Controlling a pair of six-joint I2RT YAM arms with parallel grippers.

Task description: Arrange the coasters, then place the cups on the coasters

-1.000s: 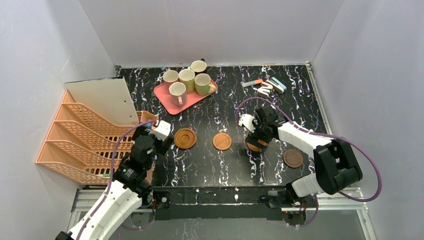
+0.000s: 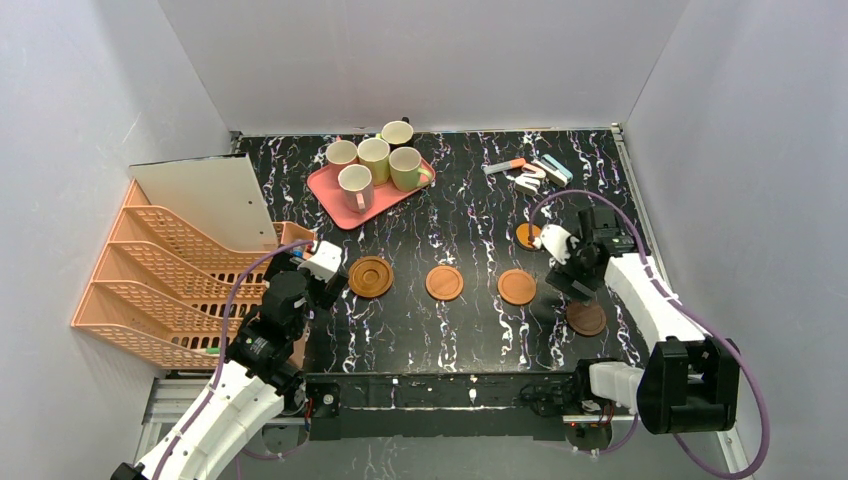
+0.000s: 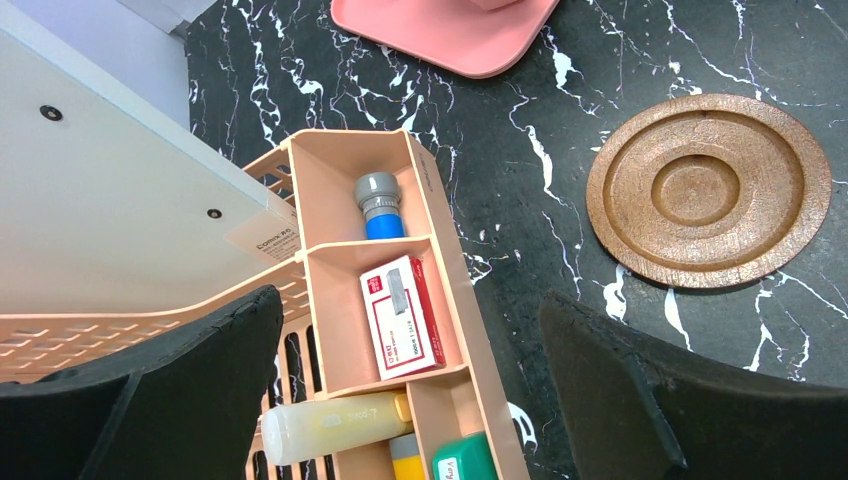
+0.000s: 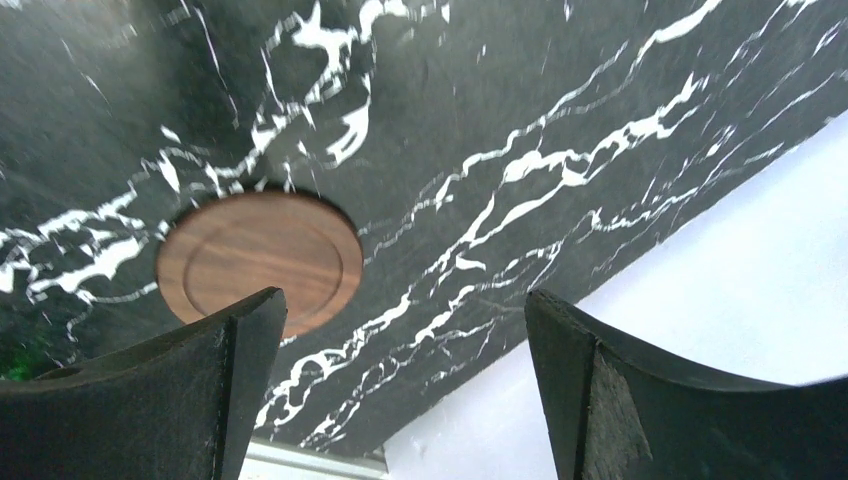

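Observation:
Several cups (image 2: 374,157) stand together on and around a pink tray (image 2: 386,205) at the back left, and none is in a gripper. Round wooden coasters lie spread over the table: a grooved brown coaster (image 2: 371,277), two lighter coasters (image 2: 444,283) in the middle, an orange-brown coaster (image 2: 528,236) farther back and a dark brown coaster (image 4: 262,255) at the right. My right gripper (image 2: 570,283) is open and empty above the right side, close to the dark coaster. Beside the grooved coaster, over the organizer's edge, my left gripper hangs open and empty.
A peach organizer (image 2: 150,290) with small boxes and bottles fills the left side, a white panel (image 2: 205,200) leaning in it. Stationery, including an orange-and-grey marker (image 2: 504,166), lies at the back right. Bare marble separates the tray from the stationery.
My right arm has swung to the right, from over the right-middle light coaster toward the dark one, uncovering the light coaster. The left arm and the cups have stayed put.

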